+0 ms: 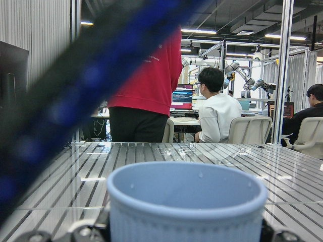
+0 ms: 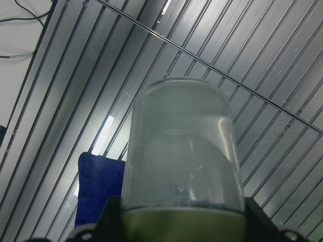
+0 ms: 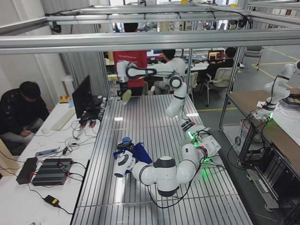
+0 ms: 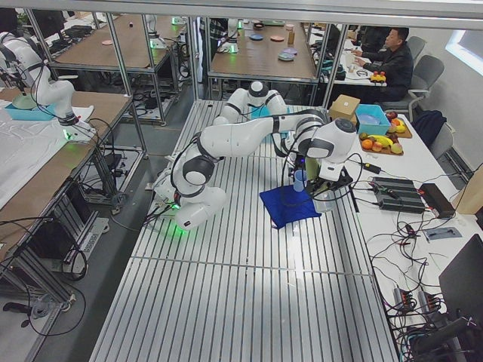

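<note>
A light blue ribbed cup (image 1: pixel 185 201) fills the bottom of the left wrist view; in the camera left view my left gripper (image 3: pixel 125 146) is shut on it, low over a dark blue cloth (image 3: pixel 141 152) on the slatted table. A translucent container with a green band (image 2: pixel 182 151) fills the middle of the right wrist view, held by my right gripper (image 3: pixel 124 90), raised above the table. Part of the blue cloth shows to its left in that view.
The slatted table (image 3: pixel 154 122) is mostly bare. A side desk (image 3: pixel 56 187) with monitor, cables and black boxes runs along the left. Metal frame bars cross overhead. People sit or stand beyond the far end.
</note>
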